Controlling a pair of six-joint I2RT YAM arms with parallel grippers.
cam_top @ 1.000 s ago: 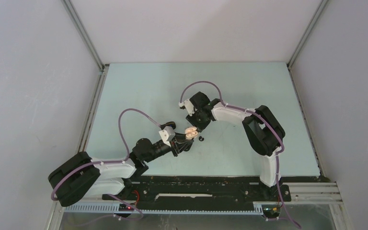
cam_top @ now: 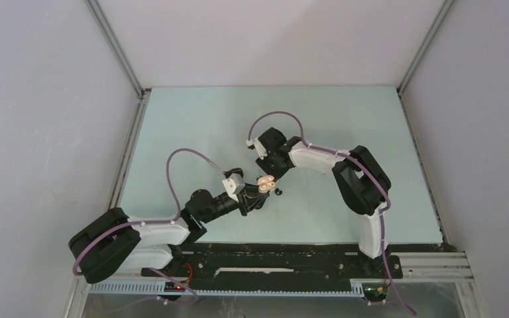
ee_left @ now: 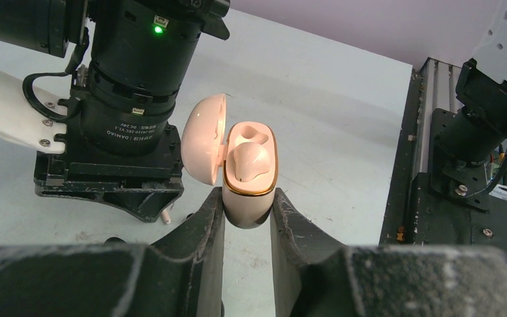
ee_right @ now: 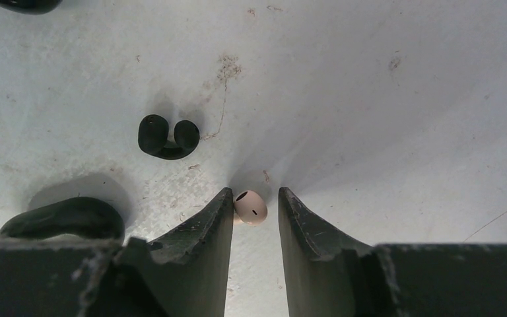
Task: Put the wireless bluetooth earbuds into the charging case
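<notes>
The pink charging case [ee_left: 247, 198], lid open, is held upright by my left gripper, shut on it; one well shows empty, the other has a rounded pink shape in it. In the top view it sits near the table's centre. A pink earbud [ee_right: 251, 208] lies on the table between the fingertips of my right gripper, which is part open, the left finger against or very near it.
A small black U-shaped object [ee_right: 168, 139] and a larger black object [ee_right: 59, 221] lie beside the earbud. My two arms are close together mid-table; the back of the table [cam_top: 199, 109] is clear.
My left gripper with the case has shifted very slightly to the right. The right arm has shifted slightly left.
</notes>
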